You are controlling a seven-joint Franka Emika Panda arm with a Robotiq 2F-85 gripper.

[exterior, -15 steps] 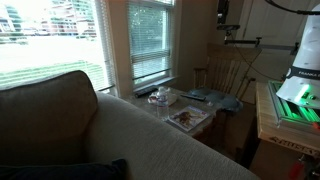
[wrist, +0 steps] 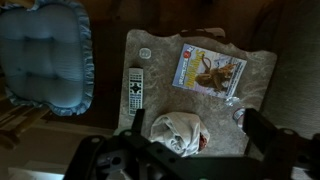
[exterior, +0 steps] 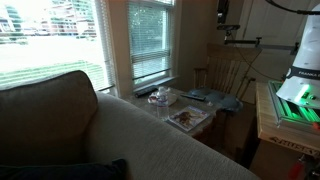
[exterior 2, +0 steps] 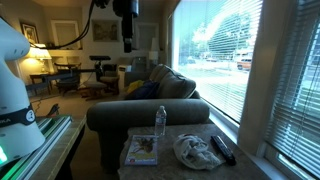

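Observation:
My gripper is open above the small table, its two dark fingers wide apart with nothing seen between them. In exterior view 2 the gripper (exterior 2: 127, 42) hangs high over the tabletop. A magazine (wrist: 208, 70) lies flat near one table edge. A crumpled white cloth or bag (wrist: 178, 132) sits near the opposite edge. The remote (wrist: 135, 90) lies at the left in the wrist view. A clear bottle (exterior 2: 160, 121) stands upright near the sofa. A small round item (wrist: 145, 53) rests beyond the remote; what it is cannot be made out.
The sofa (exterior 2: 180, 91) borders one side of the table (exterior 2: 185, 175). A chair with a blue cushion (wrist: 42, 55) stands on the other side. Window blinds (exterior 2: 210, 50) rise beside the table. Bare tabletop shows between the magazine and the cloth.

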